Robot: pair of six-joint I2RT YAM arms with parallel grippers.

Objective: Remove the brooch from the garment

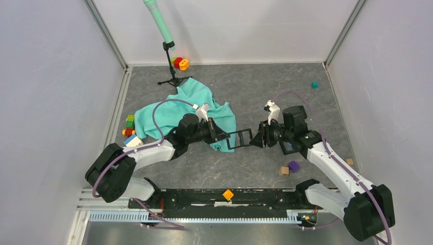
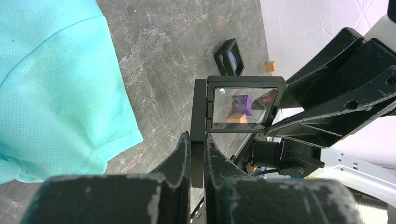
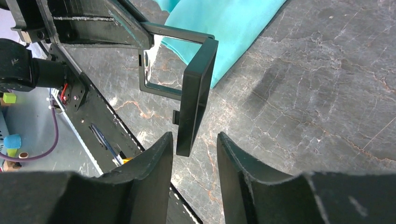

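Observation:
A black hinged frame with a clear window [image 1: 239, 138] is held up between my arms. In the left wrist view its dark side piece [image 2: 197, 107] is clamped in my left gripper. In the right wrist view the frame [image 3: 197, 93] rises above and between the part-open fingers of my right gripper, with a gap visible at the right finger. A turquoise cloth [image 1: 178, 102] lies on the floor behind and left of the frame; I cannot make out a brooch on it.
A small black framed object [image 2: 229, 57] and wooden and purple blocks [image 1: 293, 166] lie at the right. A tripod [image 1: 172, 74] and coloured toys [image 1: 184, 64] stand at the back, more toys [image 1: 129, 121] at the left. The back middle floor is clear.

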